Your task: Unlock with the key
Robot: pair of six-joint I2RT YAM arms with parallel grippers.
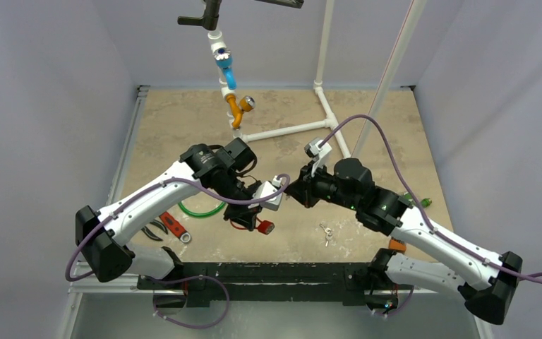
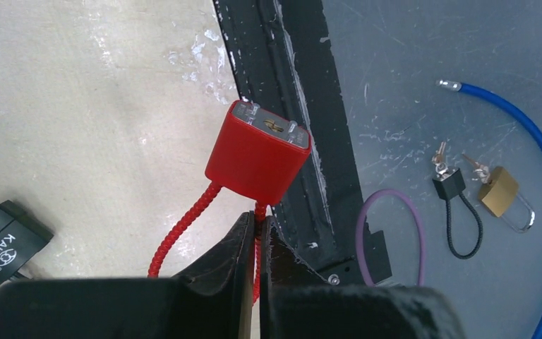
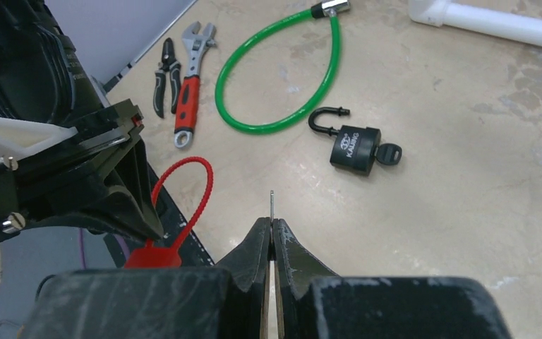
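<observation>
My left gripper is shut on one strand of the twisted red shackle (image 2: 185, 226) of the red lock (image 2: 250, 157). The lock is held above the table, and its brass keyhole (image 2: 274, 126) faces away from the fingers. In the top view the same lock (image 1: 266, 227) shows below the left gripper. A thin silver key blade (image 3: 272, 203) sticks straight out from my right gripper, which is shut on it; the key's head is hidden. In the top view the right gripper (image 1: 289, 195) is close beside the left wrist, apart from the lock.
A black padlock (image 3: 355, 150) with a key in it lies on the table near a green cable (image 3: 268, 128), pliers (image 3: 167, 78) and a wrench (image 3: 190, 99). Loose keys (image 1: 327, 234) lie at the front. White pipes (image 1: 288, 131) stand behind.
</observation>
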